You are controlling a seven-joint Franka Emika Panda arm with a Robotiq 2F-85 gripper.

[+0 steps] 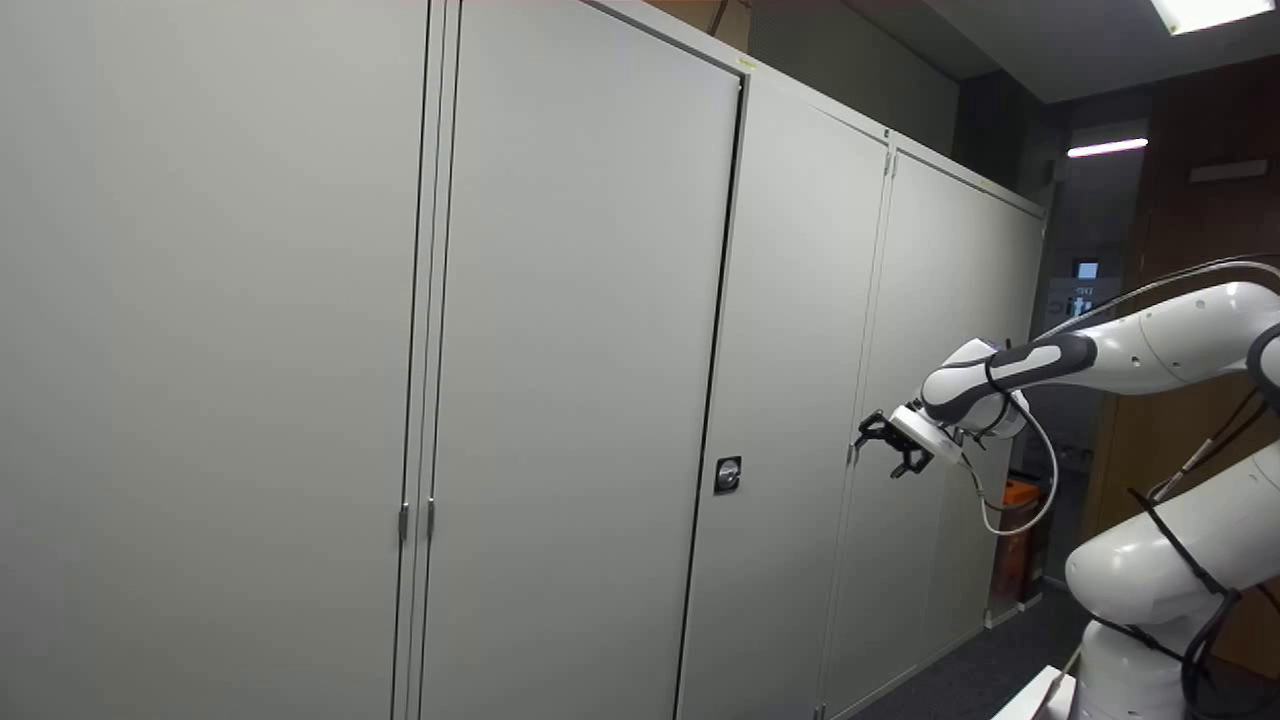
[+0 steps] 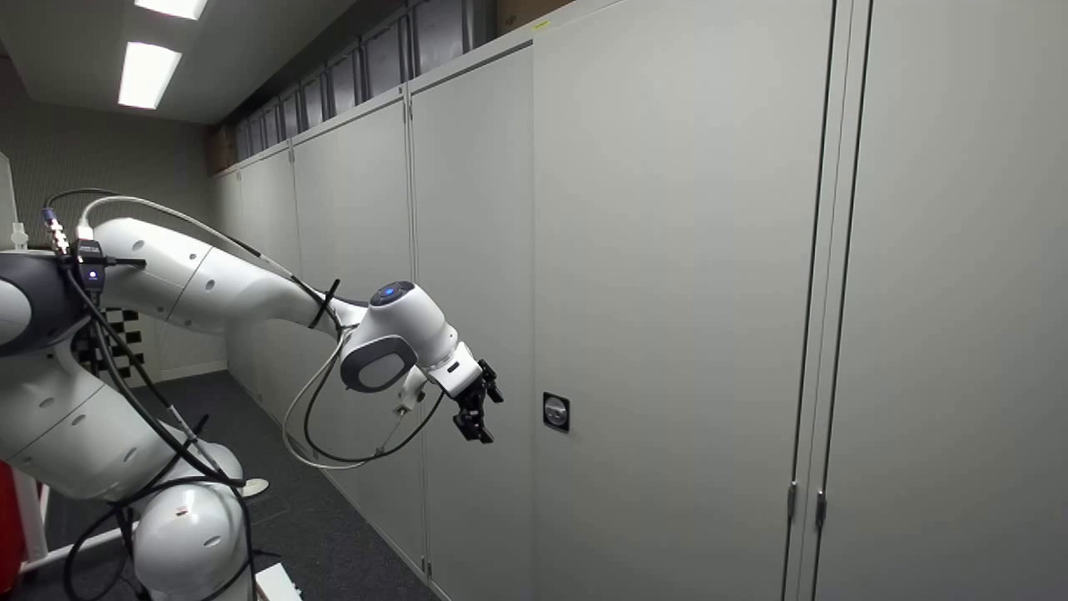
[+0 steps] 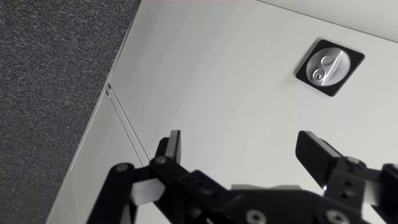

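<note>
A round silver turn handle [image 3: 328, 66] with a keyhole sits on a black square plate in a light grey cabinet door [image 1: 798, 300]. My gripper is open, its fingers wide apart and only the plain door face showing behind the gap. In the wrist view the handle lies above and to the right of the fingers. Exterior view 2 has the gripper [image 2: 482, 409] in front of the cabinet, left of the handle [image 2: 556, 411] and apart from it. The door stands slightly ajar, its free edge sticking out past its neighbour.
More tall grey cabinet doors [image 1: 576, 360] run along the wall on both sides. Dark carpet [image 3: 56, 74] covers the floor beside them. Cables [image 2: 330, 461] hang in a loop below the arm's wrist. An orange bin [image 1: 1017, 494] stands behind the arm.
</note>
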